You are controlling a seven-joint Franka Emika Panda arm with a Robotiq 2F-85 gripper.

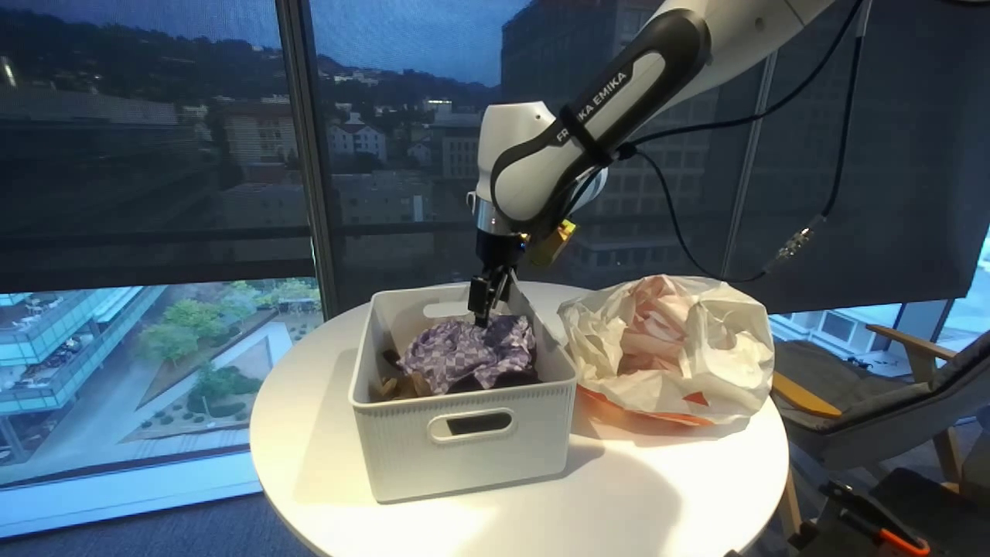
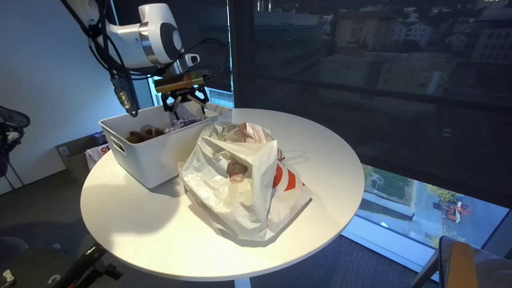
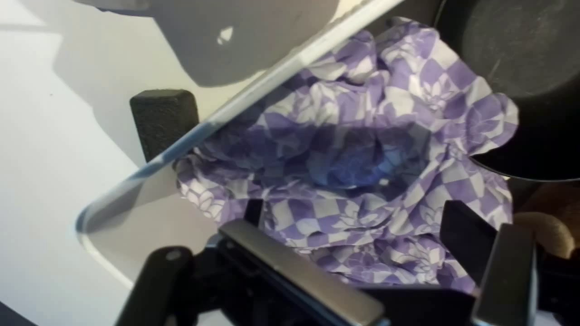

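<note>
A crumpled purple-and-white checkered cloth with a flower pattern lies inside the white bin on the round table. My gripper is open over the bin, its fingers spread with the cloth beneath and beyond them in the wrist view. In exterior view 1 the gripper hangs at the cloth's upper back side; whether its tips touch the fabric I cannot tell. From exterior view 2 only the top of the cloth shows over the bin's wall.
Beside the bin stands a crumpled white plastic bag with pinkish contents. Inside the bin are a black round pan and brown items. The front of the table is bare.
</note>
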